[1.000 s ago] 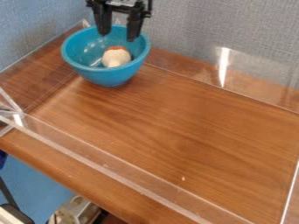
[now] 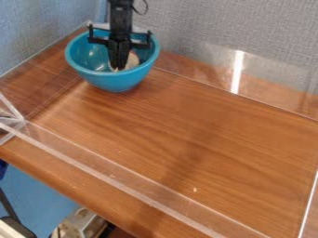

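Observation:
A blue bowl (image 2: 114, 77) stands at the back left of the wooden surface. My black gripper (image 2: 119, 58) reaches down into it from above, its fingertips low inside the bowl at a pale round object (image 2: 130, 60), which is largely hidden behind them. The fingers look close together; whether anything is between them is hard to see.
The wooden table (image 2: 199, 149) is clear to the right and front of the bowl. Grey padded walls stand behind and at the left, and clear panels run along the edges.
My gripper has moved down into the bowl, and its fingers have come together from wide apart. The pale object is now mostly covered by it.

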